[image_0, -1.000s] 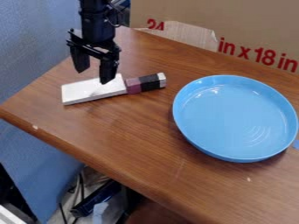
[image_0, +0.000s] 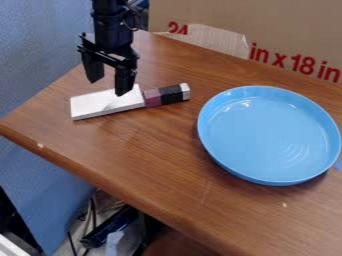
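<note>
A black gripper (image_0: 108, 78) hangs at the upper left of the table, its two fingers spread apart and pointing down over a flat white object (image_0: 96, 105). Right of the white piece, a short bar with dark pink and black sections (image_0: 166, 95) lies on the wood, touching it or nearly so. I cannot tell whether the fingertips touch the white object. A large blue plate (image_0: 267, 135) sits on the right half of the table.
The wooden table (image_0: 154, 155) is clear in the front middle. A cardboard box (image_0: 267, 25) with red print stands along the back. Cables and gear lie below the table's left edge.
</note>
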